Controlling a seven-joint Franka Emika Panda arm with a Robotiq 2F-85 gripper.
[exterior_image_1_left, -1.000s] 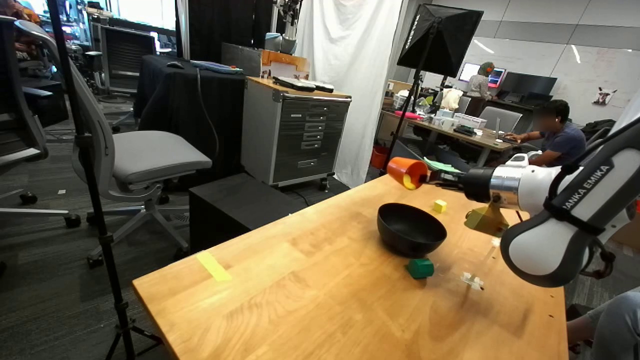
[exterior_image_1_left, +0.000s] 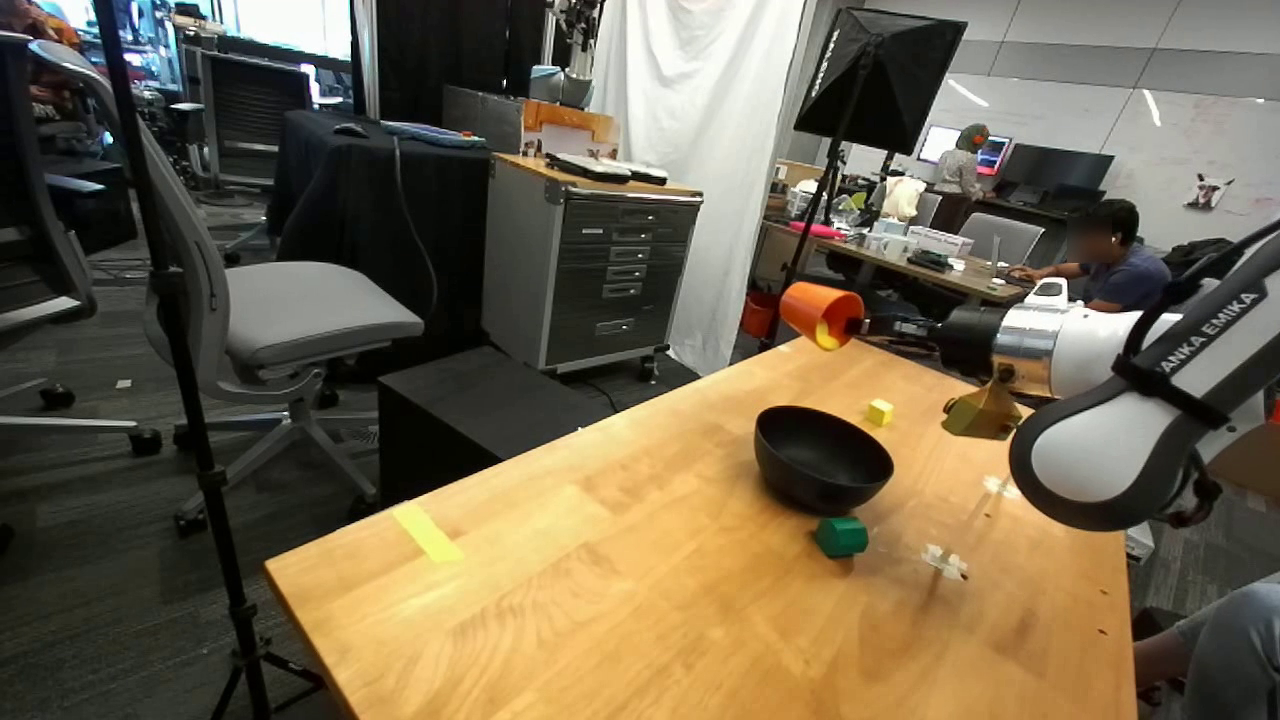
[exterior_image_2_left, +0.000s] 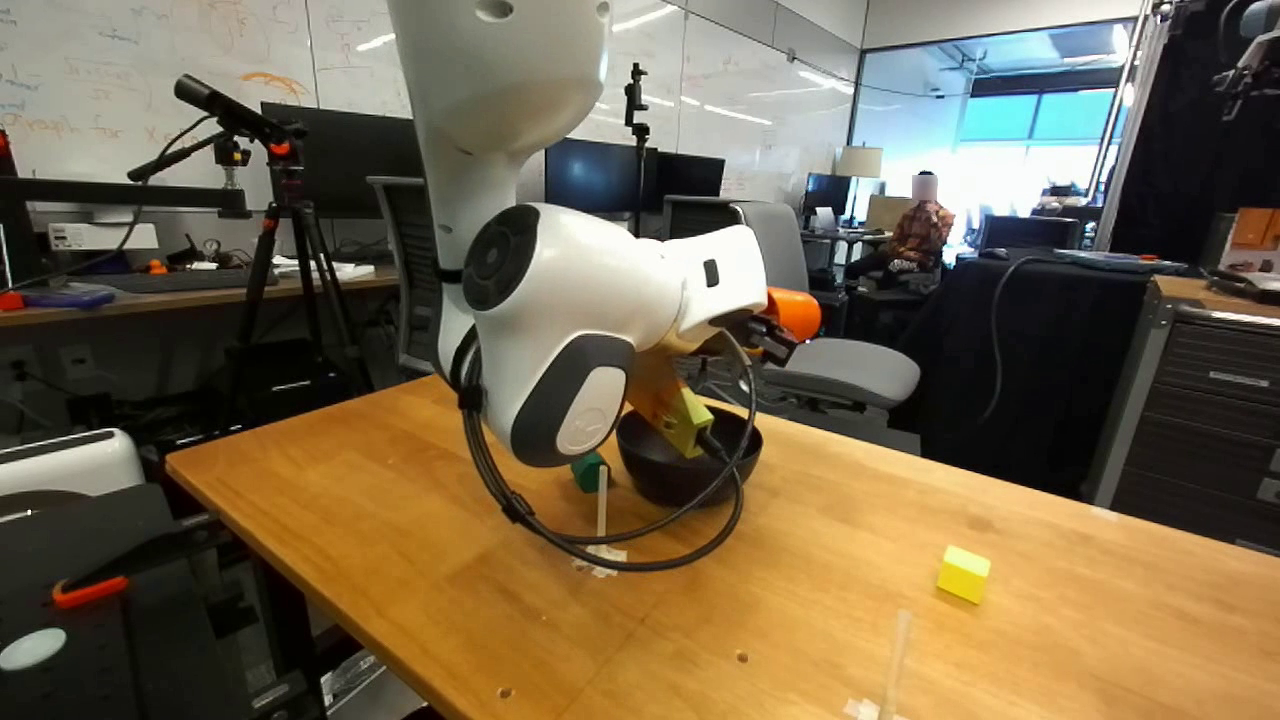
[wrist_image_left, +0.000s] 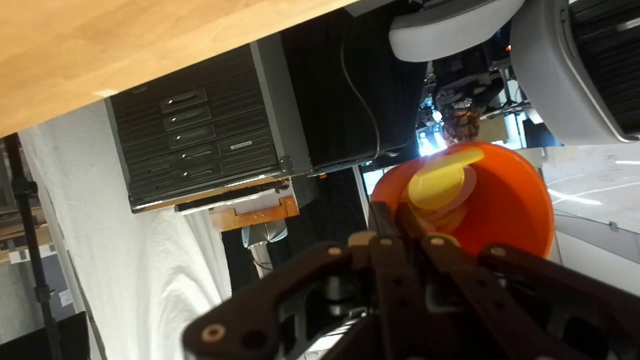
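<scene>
An orange cup (exterior_image_1_left: 805, 310) hangs tilted in the air, well above the table, with my gripper (exterior_image_1_left: 866, 325) shut on its edge. In the wrist view I look into the orange cup (wrist_image_left: 510, 204); something yellow and rounded (wrist_image_left: 436, 187) lies inside it. The fingertips (wrist_image_left: 384, 219) meet at the cup's near wall. A black bowl (exterior_image_1_left: 824, 458) rests on the table below and nearer the camera in exterior view 1. Right beside the bowl lies a green block (exterior_image_1_left: 841, 536). A small yellow block (exterior_image_1_left: 881, 412) sits apart behind the bowl.
The wooden table (exterior_image_1_left: 576, 576) has wide free room at its front left. Yellow tape (exterior_image_1_left: 427, 532) marks its left edge. Clear upright sticks with taped feet (exterior_image_1_left: 944, 560) stand near the right side. A loop of cable (exterior_image_2_left: 624, 558) hangs from my arm close to the tabletop.
My gripper and the orange cup have risen and shifted slightly right in exterior view 1. The bowl and both blocks have stayed in place.
</scene>
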